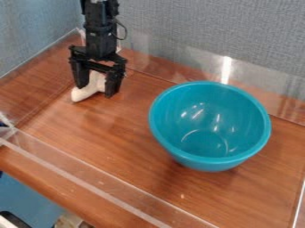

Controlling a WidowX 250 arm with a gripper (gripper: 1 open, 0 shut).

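Observation:
My black gripper (98, 76) is lowered at the upper left of the table, open, its two fingers over and around a pale, off-white elongated object (84, 91) lying on the wood. The object is partly hidden by the gripper, so I cannot tell whether the fingers touch it. A large teal bowl (210, 129) stands on the right side of the table, apart from the gripper.
The wooden table (131, 169) is clear in the middle and front. Grey walls close in behind and at the left. Clear edging strips run along the table's sides, with a blue floor beyond the front left.

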